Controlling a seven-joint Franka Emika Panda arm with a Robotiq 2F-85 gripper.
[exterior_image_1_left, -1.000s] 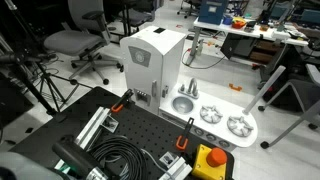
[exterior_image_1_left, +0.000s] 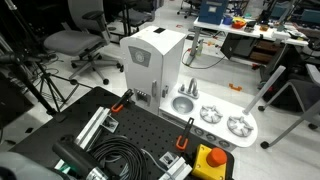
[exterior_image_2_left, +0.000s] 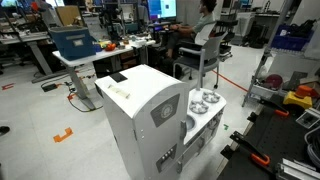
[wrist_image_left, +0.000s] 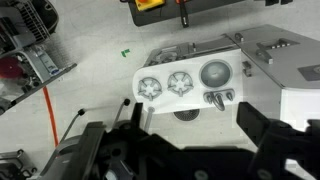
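Observation:
In the wrist view my black gripper stands open, its two fingertips well apart and nothing held between them. Beyond them lies the white toy kitchen counter (wrist_image_left: 183, 103), with two stove burners, a round grey sink (wrist_image_left: 214, 73) and a faucet (wrist_image_left: 216, 98). Beside the sink end rises a tall white cabinet (exterior_image_1_left: 153, 65), whose doors look shut in exterior view 1. The burners (exterior_image_1_left: 239, 126) sit at the counter's other end. Neither exterior view shows the gripper's fingers clearly.
A black table (exterior_image_1_left: 139, 128) with orange-handled clamps (exterior_image_1_left: 182, 143) borders the counter. Coiled black cable (exterior_image_1_left: 119, 156) and a yellow box with an orange-red button (exterior_image_1_left: 216, 157) rest on it. Open floor lies beyond the counter. Office chairs (exterior_image_1_left: 77, 38) stand farther back.

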